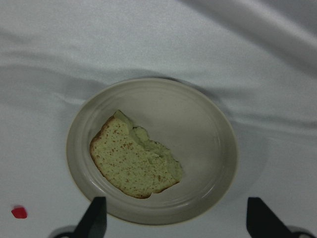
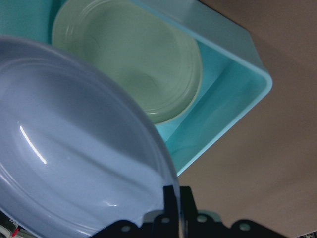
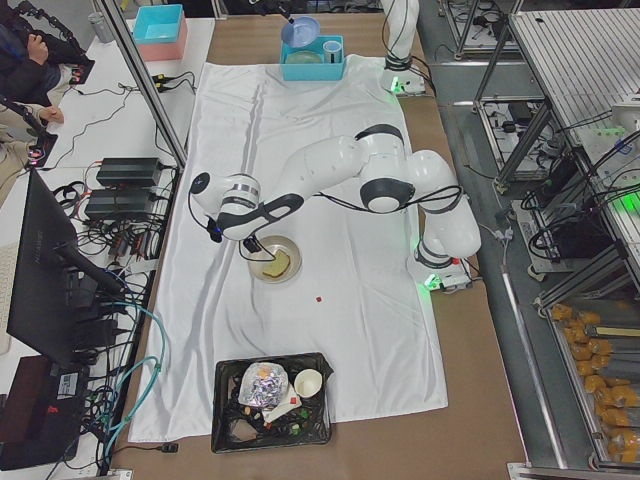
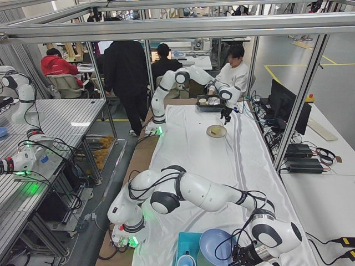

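Observation:
A cream plate (image 3: 288, 250) holding a piece of bread (image 1: 133, 158) lies on the white cloth; my left gripper hangs over it, open, its fingers apart with nothing between them. My right gripper is shut on the rim of a blue plate (image 2: 74, 139), held at a cyan bin (image 2: 220, 129), above a pale green round dish (image 2: 129, 54). A light cup (image 3: 332, 50) also stands in that bin. A small red piece (image 1: 19, 212) lies beside the cream plate.
A black tray (image 3: 225, 400) with a foil bundle, white cup and other items sits at the cloth's front edge. The cloth between cream plate and cyan bin is mostly clear. Monitors and cables line the left side.

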